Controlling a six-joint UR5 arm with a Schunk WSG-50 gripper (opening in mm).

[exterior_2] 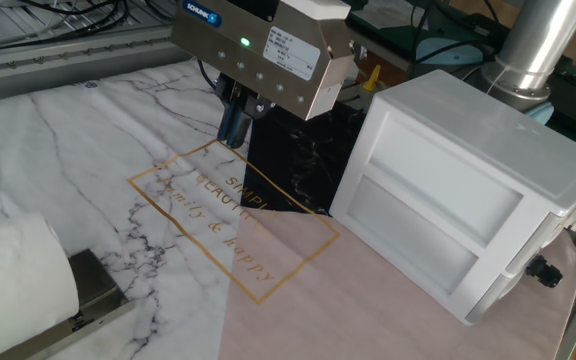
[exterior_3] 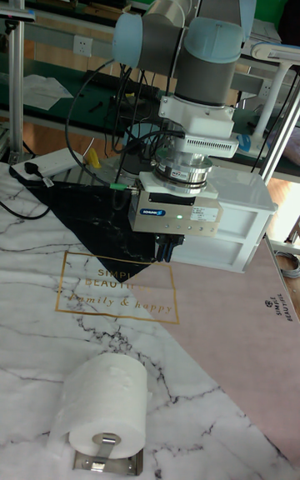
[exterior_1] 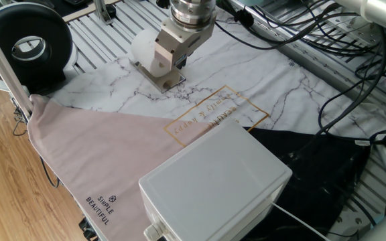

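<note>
My gripper's dark fingers point down from its metal body, hanging above the cloth by the black patch and gold lettering in exterior view 2. The gripper (exterior_2: pixel 233 132) looks narrow at the tips, and I cannot tell whether they touch. From the front, the gripper (exterior_3: pixel 168 252) appears left of the white drawer box (exterior_3: pixel 232 227), with no object visible at its fingers. A white paper roll (exterior_3: pixel 108 404) sits on a metal holder (exterior_3: pixel 107 462) nearer that camera, apart from the gripper. In exterior view 1 the gripper body (exterior_1: pixel 179 45) partly covers the roll, its fingertips hidden.
The white box (exterior_2: pixel 438 200), with two drawer fronts, stands on the pink and black cloth. Loose black cables (exterior_1: pixel 354 87) crowd one table edge. A black round object (exterior_1: pixel 25 47) stands at another side. The marble-patterned cloth (exterior_2: pixel 28 130) has bare room.
</note>
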